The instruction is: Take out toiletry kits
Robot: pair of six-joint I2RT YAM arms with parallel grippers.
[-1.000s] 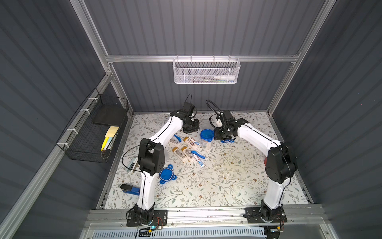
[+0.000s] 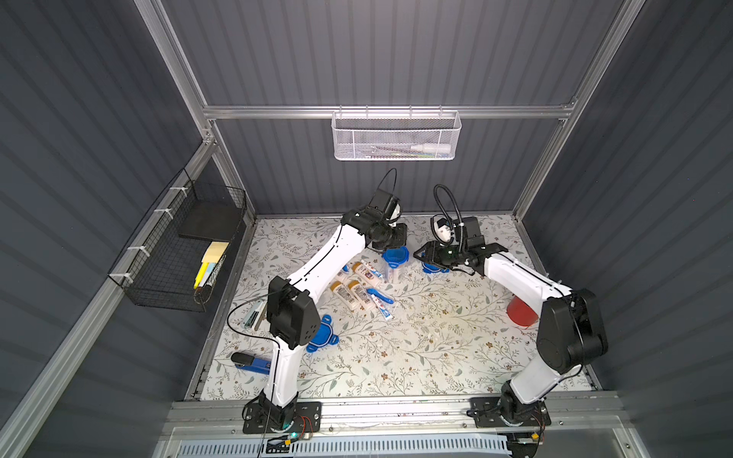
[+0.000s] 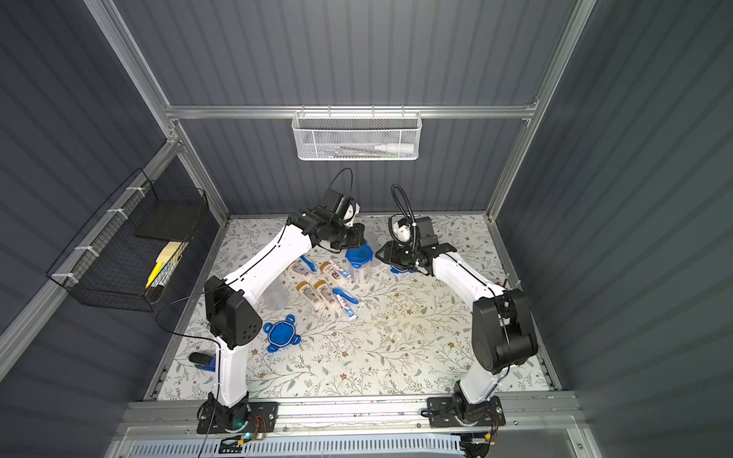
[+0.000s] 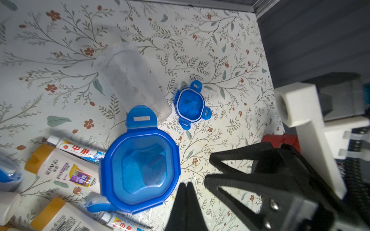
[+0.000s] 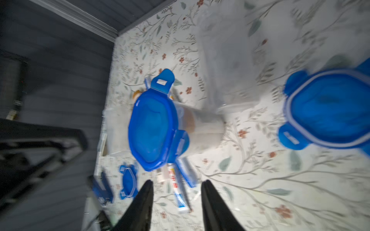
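A lidded toiletry container (image 5: 200, 130) with blue lid (image 4: 138, 169) sits at centre back, between my grippers. Just above it, my left gripper is shut, nothing visible between its fingers. My right gripper is right of the container, fingers apart and empty. Clustered to the left lie bottles (image 4: 69, 169), toothpaste tubes (image 4: 77, 150) and blue items (image 2: 379, 296).
A loose blue lid (image 4: 189, 103) and clear empty container (image 4: 134, 77) lie behind; another blue lid (image 3: 281, 333) is front left. A red object (image 2: 521, 311) is at right; a wire basket (image 2: 164, 267) hangs left. The front middle is clear.
My left gripper has moved right and back, over the container. The right gripper has moved right, with its arm bending further outward.
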